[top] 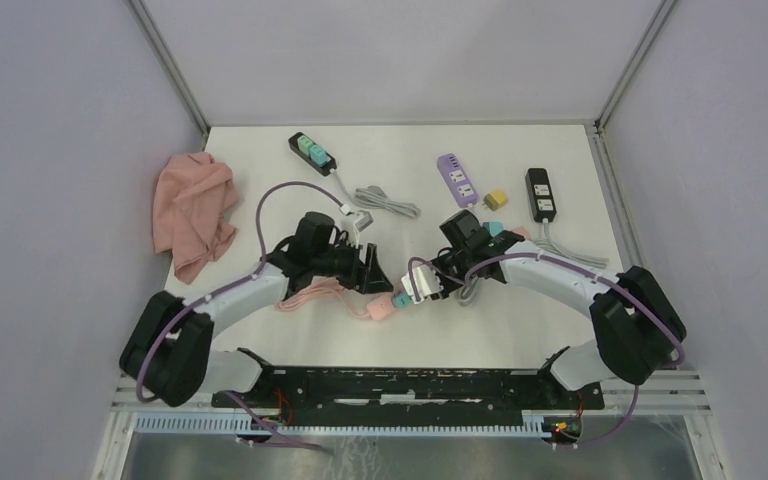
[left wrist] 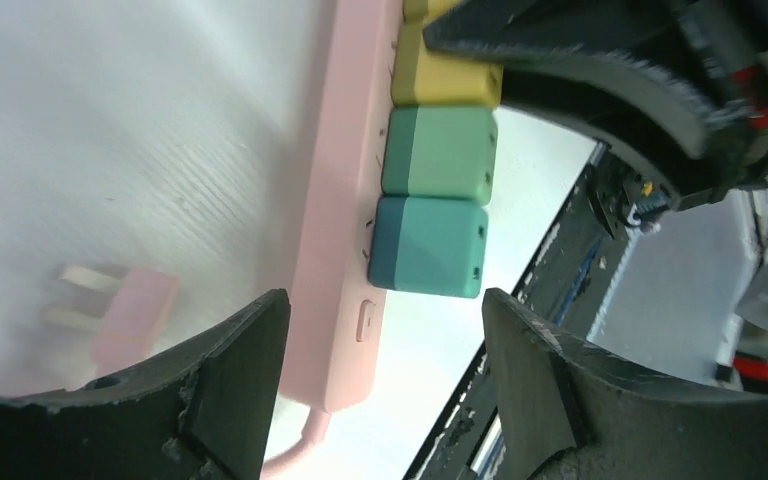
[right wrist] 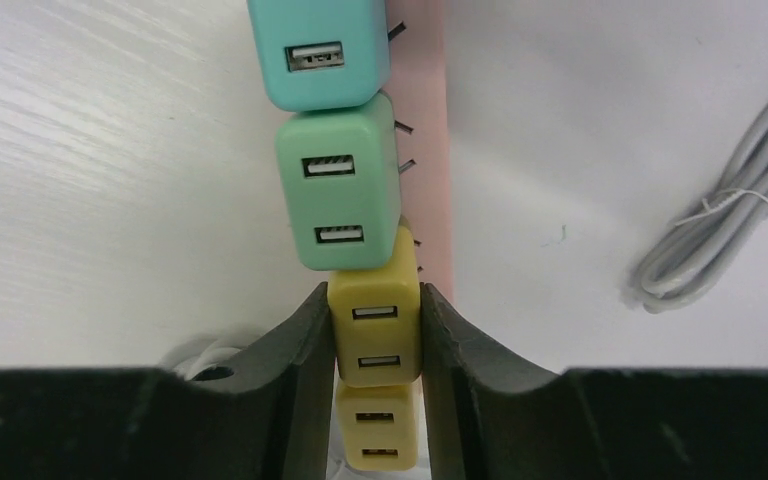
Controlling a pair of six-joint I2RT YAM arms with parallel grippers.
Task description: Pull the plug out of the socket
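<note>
A pink power strip [left wrist: 320, 240] carries teal, green and yellow plugs in a row, its corded end between and beyond my left gripper's fingers. The teal plug [left wrist: 428, 246] sits nearest that end, beside the green plug [left wrist: 438, 152]. My left gripper [top: 374, 289] is open, its fingertips apart and clear of the strip, holding nothing. My right gripper is shut on a yellow plug [right wrist: 374, 315], which sits between the green plug and another yellow plug [right wrist: 378, 425]. In the top view the right arm hides much of the strip.
Toward the back lie a black strip [top: 313, 153], a purple strip [top: 457, 181], a loose yellow plug [top: 495, 199] and another black strip [top: 540, 195]. A pink cloth [top: 195, 215] rests at far left. Bare table spreads in front of the strip.
</note>
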